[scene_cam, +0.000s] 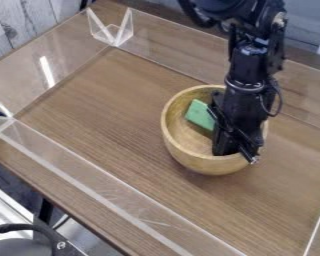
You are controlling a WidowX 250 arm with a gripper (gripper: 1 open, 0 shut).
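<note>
A round tan bowl (190,152) sits on the wooden table, right of centre. A green block (199,114) lies inside it, against the back-left part. My black gripper (234,144) reaches down from the top right into the bowl's right part, beside the green block and partly covering the bowl. I cannot make out its fingertips clearly; it looks shut, and whatever may be between the fingers is hidden.
The wooden table (96,170) is clear to the left and front of the bowl, with transparent plastic panels along its edges. A clear plastic piece (109,30) is at the back left.
</note>
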